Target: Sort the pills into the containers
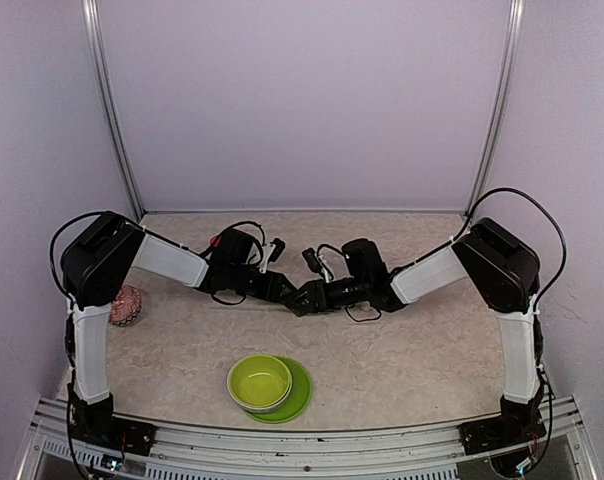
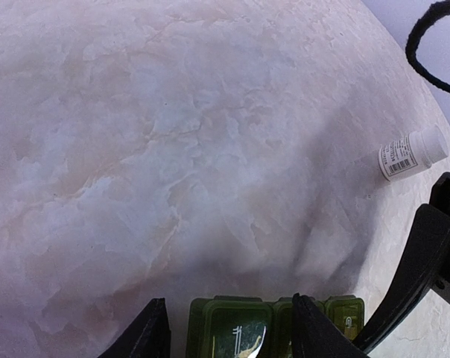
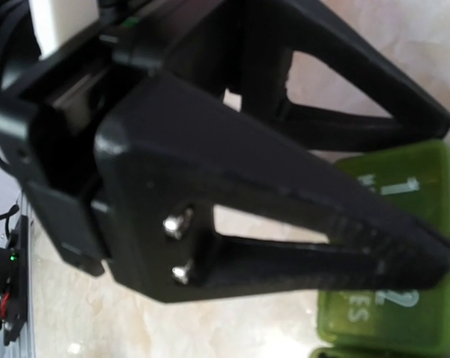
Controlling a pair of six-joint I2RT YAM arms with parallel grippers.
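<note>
A green translucent pill organizer with numbered lids, also the green case (image 3: 389, 317) in the right wrist view, lies between my grippers at mid-table. My left gripper (image 1: 284, 290) is at its left; in the left wrist view its fingers stand apart near the case. My right gripper (image 1: 308, 298) is over the case, part open, its fingers across the lids; whether they touch is unclear. A white pill bottle (image 2: 411, 154) stands upright beyond the case in the left wrist view.
A green bowl (image 1: 259, 377) on a green plate (image 1: 296, 400) sits at the front. A red patterned object (image 1: 124, 308) lies at the left. The table's right and front-right areas are clear.
</note>
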